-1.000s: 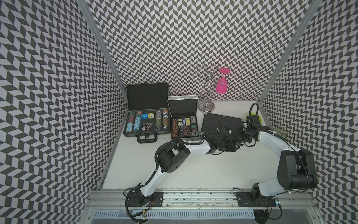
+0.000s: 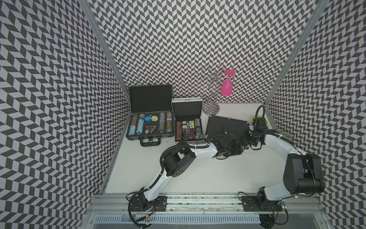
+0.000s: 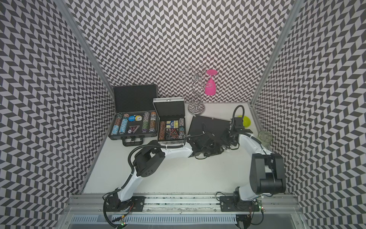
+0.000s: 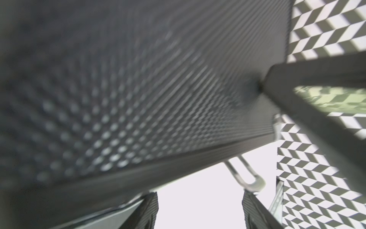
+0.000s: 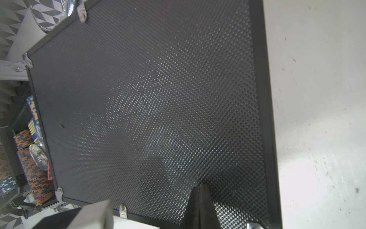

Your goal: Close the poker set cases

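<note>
Two poker cases stand open at the back left: a large one (image 2: 150, 97) with chip rows and a smaller silver-rimmed one (image 2: 186, 106). A black case (image 2: 225, 124) lies with its lid down to their right, its textured top (image 5: 152, 106) filling much of the right wrist view. My left gripper is open, close to that case's front edge, with its latch between and above the fingers in view. My right gripper is shut over the case's top, nothing visible between its fingers.
A chrome stand (image 2: 210, 108) holds a pink glass (image 2: 226, 87) at the back. A yellow-green object (image 3: 246, 121) and a clear glass item (image 3: 265, 136) lie at the right. The front of the table is clear.
My left gripper has shifted slightly toward the front and right along the black case's front edge. The right arm and the cases look unchanged.
</note>
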